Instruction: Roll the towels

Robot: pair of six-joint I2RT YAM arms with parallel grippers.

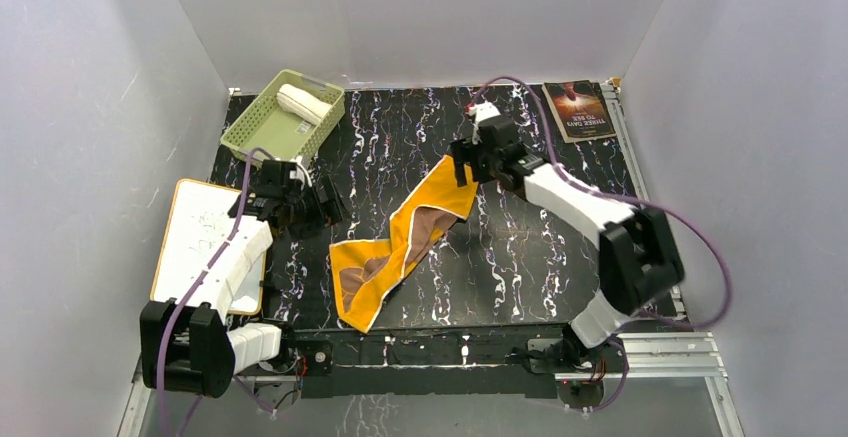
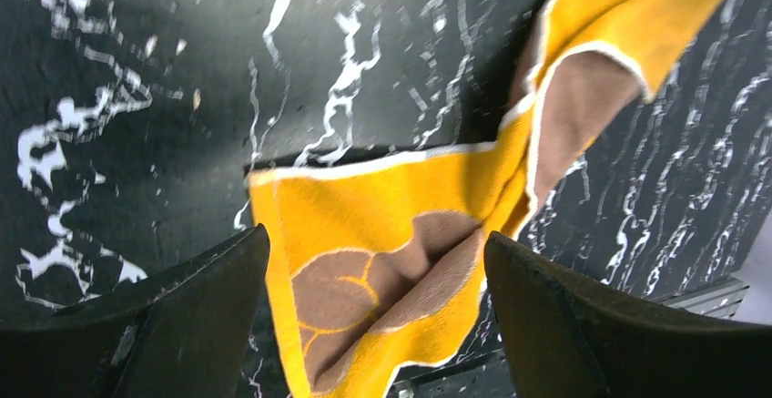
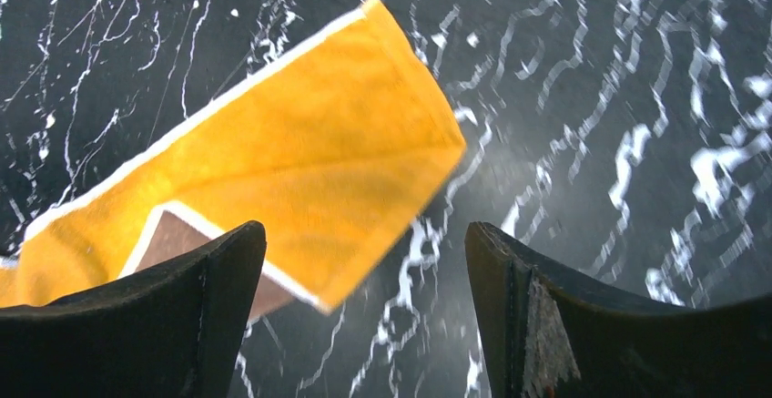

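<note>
A yellow and brown towel (image 1: 424, 219) with white edging lies twisted and partly folded on the black marbled table, running diagonally from front left to back right. My left gripper (image 1: 330, 200) is above the table, left of the towel's middle. In the left wrist view its fingers (image 2: 182, 311) stand apart, with the towel's near part below and nothing held. Over the towel's back right end is my right gripper (image 1: 460, 164); the right wrist view shows its fingers (image 3: 214, 298) wide apart and the towel's yellow end (image 3: 328, 116) flat beneath. A rolled white towel (image 1: 302, 104) rests in the green basket (image 1: 262, 135).
At the left edge lies a whiteboard (image 1: 185, 242), partly under my left arm. A book (image 1: 579, 112) lies at the back right corner. Free table surface (image 1: 540, 277) shows to the right of the towel and behind it.
</note>
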